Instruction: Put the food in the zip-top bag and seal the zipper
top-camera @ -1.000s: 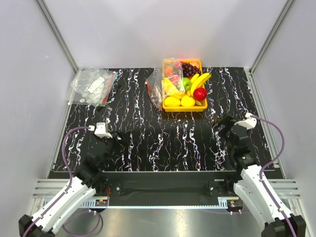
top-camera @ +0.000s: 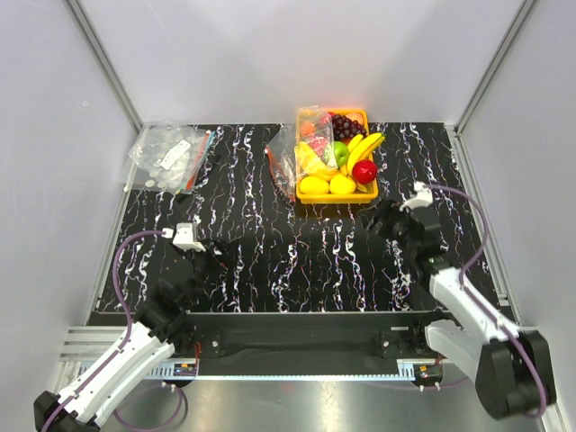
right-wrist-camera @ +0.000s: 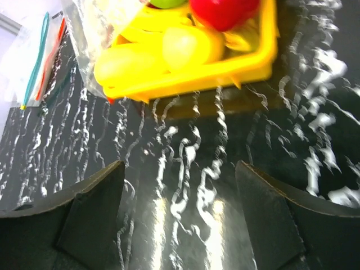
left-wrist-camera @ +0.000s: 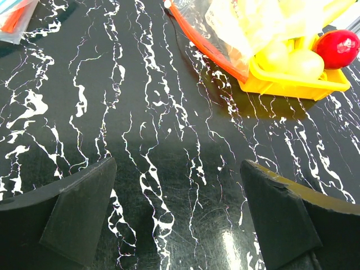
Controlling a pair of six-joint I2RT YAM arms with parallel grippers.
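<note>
A yellow basket [top-camera: 334, 200] at the back of the table is heaped with food: yellow fruits [top-camera: 314, 185], bananas [top-camera: 364, 149], a green apple [top-camera: 341, 153], dark grapes [top-camera: 346, 127] and a red fruit [top-camera: 364, 172]. A clear zip bag [top-camera: 283, 162] with a red zipper leans against the basket's left side and over part of it. More flat zip bags [top-camera: 167, 157] lie at the back left. My left gripper is open over bare table, front left. In front of the basket, my right gripper stands apart-jawed, nothing between its fingers.
The black marbled table [top-camera: 270, 261] is clear in the middle and front. White walls [top-camera: 288, 54] close off the back and sides. The table's front edge [top-camera: 297, 314] lies close to both arms.
My right arm has swung forward and left, bringing its gripper nearer the basket. The left arm, the bags and the food have stayed put.
</note>
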